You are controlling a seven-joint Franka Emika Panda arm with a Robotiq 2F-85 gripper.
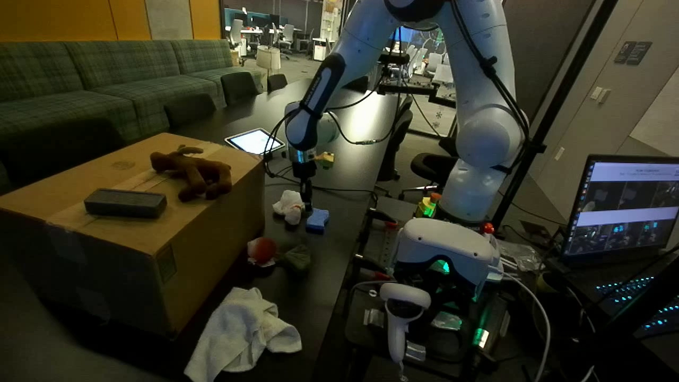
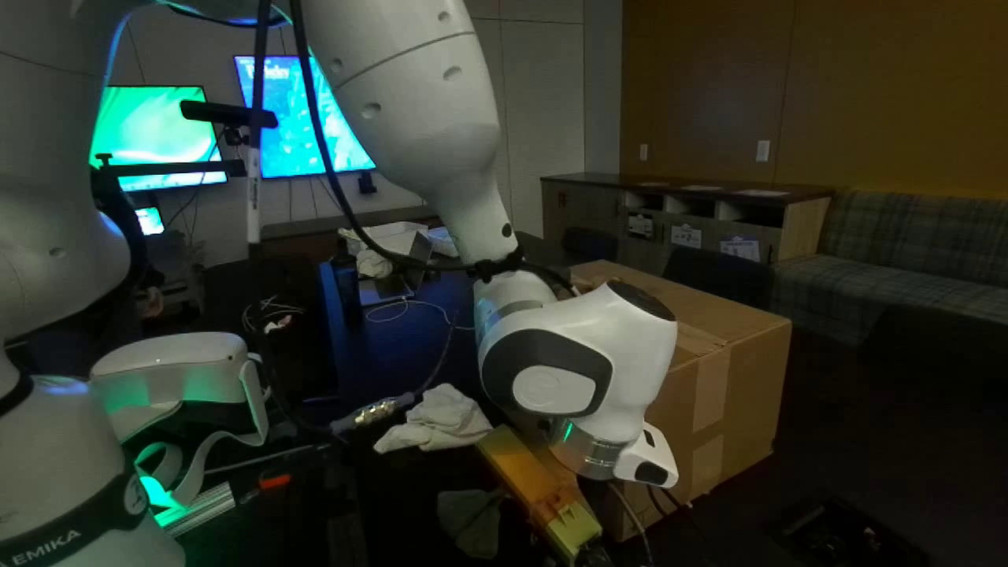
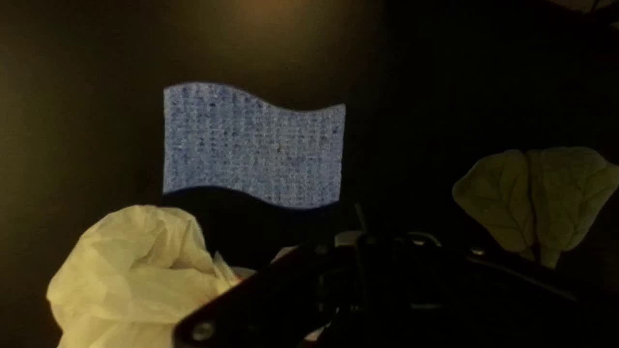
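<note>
In the wrist view a blue wavy-edged sponge point(image 3: 255, 148) lies flat on the dark table, apart from my fingers. Below it a pale crumpled wad point(image 3: 133, 278) is partly covered by my gripper. Two leaf-shaped green cloth pieces point(image 3: 560, 197) show at the right. From exterior view 1, my gripper point(image 1: 308, 207) points down between the white wad point(image 1: 289, 206) and the blue sponge point(image 1: 318, 220). It is shut, and nothing shows between its fingers. The fingers are dark and hard to make out.
A large cardboard box point(image 1: 210, 235) stands beside the table items, carrying a brown plush toy point(image 1: 194, 172) and a grey block point(image 1: 125, 203). Nearer the camera are a red ball point(image 1: 261, 249), the green cloth point(image 1: 296, 257) and a white towel point(image 1: 242, 331). Behind lies a tablet point(image 1: 254, 141).
</note>
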